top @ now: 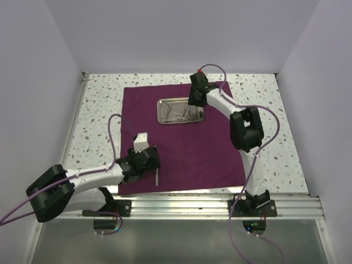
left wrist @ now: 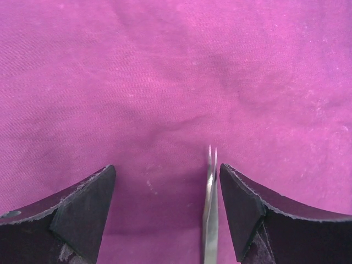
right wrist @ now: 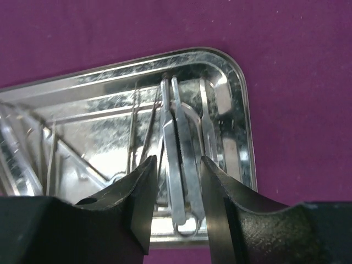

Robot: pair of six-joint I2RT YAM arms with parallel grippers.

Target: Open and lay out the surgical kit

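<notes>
A steel tray (top: 162, 121) of instruments lies on the purple cloth (top: 181, 154) at the back. My right gripper (top: 195, 102) hangs over the tray's right end; in the right wrist view its fingers (right wrist: 231, 214) are part open above two long flat instruments (right wrist: 170, 154), with nothing visibly held. My left gripper (top: 144, 159) is near the front left of the cloth, open, above a slim metal instrument (left wrist: 210, 220) lying on the cloth, with nothing held between its fingers.
The cloth's middle and front right are clear. Speckled table (top: 96, 104) shows around the cloth, with rails along the front edge (top: 181, 203).
</notes>
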